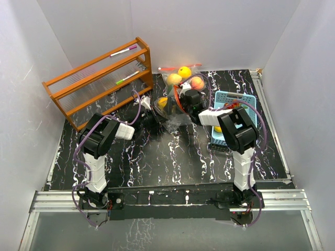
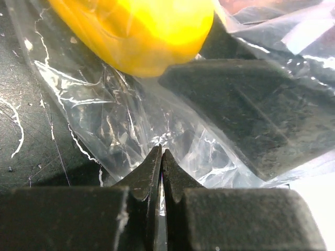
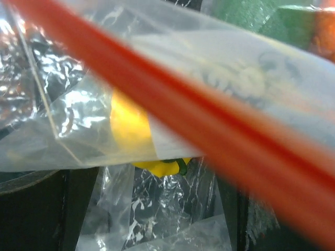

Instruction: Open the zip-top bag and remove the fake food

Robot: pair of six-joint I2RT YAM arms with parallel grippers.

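Observation:
A clear zip top bag (image 1: pixel 179 119) lies at the back middle, holding peach-like fruits (image 1: pixel 197 82) and a round yellow fruit (image 1: pixel 184 72), and a yellow item (image 2: pixel 131 31) is in a second bag in front. The red zip strip (image 3: pixel 157 115) of a second, nearer bag crosses the right wrist view closely, with a yellow pepper (image 3: pixel 131 123) behind it. My left gripper is shut at the bag's left side, nothing clearly between its fingers. My right gripper stands open over the bag, plastic and dark table visible between its fingers.
A blue basket (image 1: pixel 235 97) with food sits at the right, partly under my right arm. A wooden rack (image 1: pixel 97 76) with markers stands at the back left. The front middle of the table (image 1: pixel 172 162) is clear.

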